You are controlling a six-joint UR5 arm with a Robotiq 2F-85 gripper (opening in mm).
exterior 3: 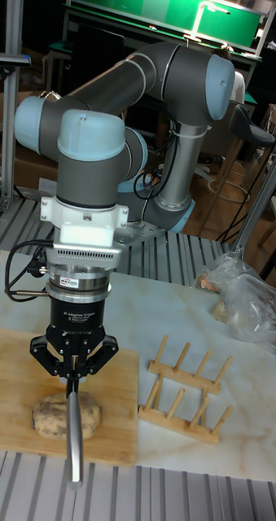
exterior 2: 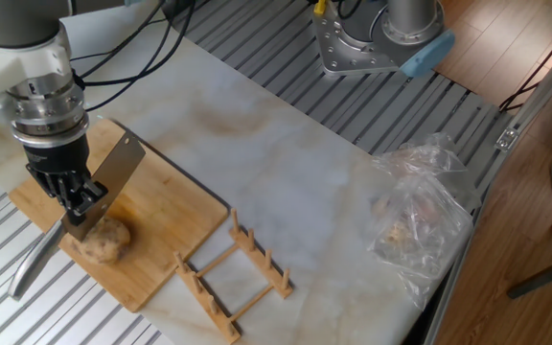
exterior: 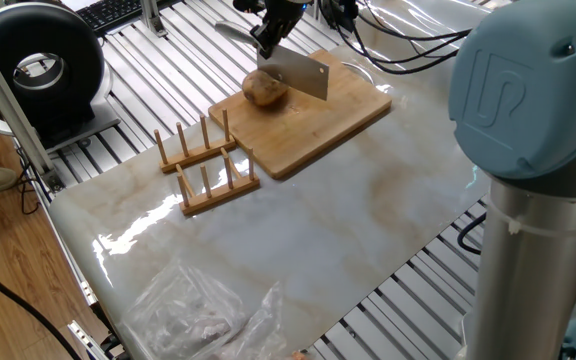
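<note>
A cleaver with a broad steel blade [exterior: 302, 75] is in my gripper [exterior: 265, 46], which is shut on it near the handle. Its metal handle [exterior 2: 36, 261] points away from the blade, toward the near side in exterior view 3. Right beside the blade, a brown potato [exterior 2: 103, 241] rests on the wooden cutting board [exterior: 333, 115]. Blade and potato look to be touching or nearly so; how far the edge goes into it, if at all, I cannot tell. In exterior view 3 my gripper [exterior 3: 73, 375] points down over the board, partly behind the handle.
A wooden peg rack [exterior: 218, 190] stands next to the board's corner. A clear plastic bag [exterior 2: 420, 216] with things inside lies at the table's far end from the board. Bare tabletop [exterior 2: 295, 172] stretches between them. Black cables [exterior: 408, 52] hang by the arm.
</note>
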